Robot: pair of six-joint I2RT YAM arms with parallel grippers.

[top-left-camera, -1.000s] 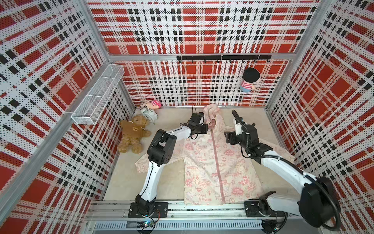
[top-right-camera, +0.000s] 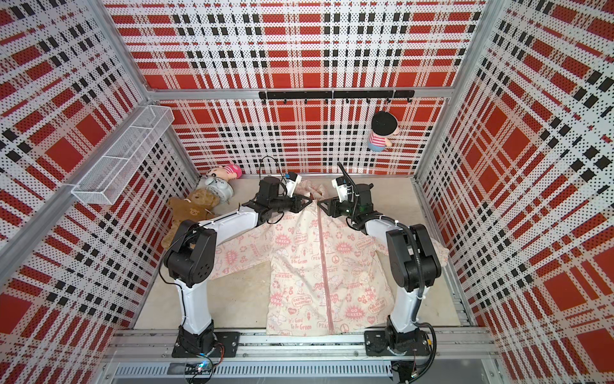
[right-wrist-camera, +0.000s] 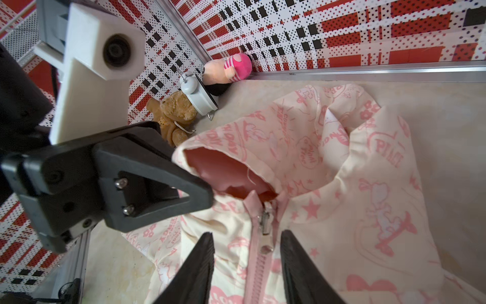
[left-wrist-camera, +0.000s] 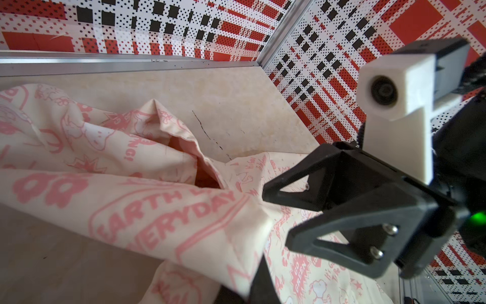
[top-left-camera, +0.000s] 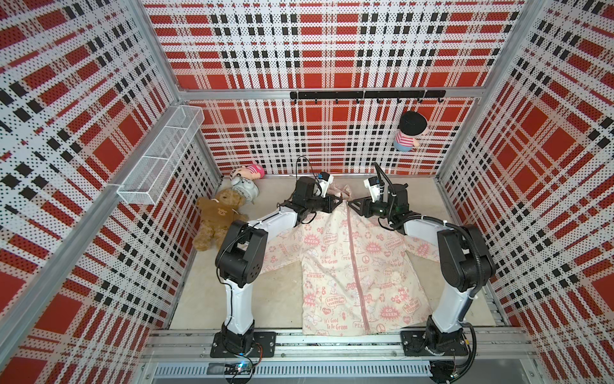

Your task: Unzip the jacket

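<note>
The cream jacket with pink print (top-left-camera: pixel 332 281) lies flat, front up, its pink zipper (top-right-camera: pixel 325 268) running down the middle. In the right wrist view the zipper pull (right-wrist-camera: pixel 265 223) is at the top by the collar, between and just beyond the open fingers of my right gripper. My left gripper (top-left-camera: pixel 335 201) is at the collar's left side, shut, with jacket fabric at its tips in the left wrist view, where a fold hides most of the fingers. My right gripper (top-left-camera: pixel 355 204) faces it from the right.
A teddy bear (top-left-camera: pixel 214 224), an alarm clock (right-wrist-camera: pixel 200 96) and a pink-hatted doll (right-wrist-camera: pixel 227 68) sit at the back left. A wire basket (top-left-camera: pixel 160 156) hangs on the left wall, another doll (top-left-camera: pixel 409 131) on the back wall. Bare floor flanks the jacket.
My left gripper has moved up and a little toward the front. My right gripper has come leftward and back, close to the left one and the zipper top.
</note>
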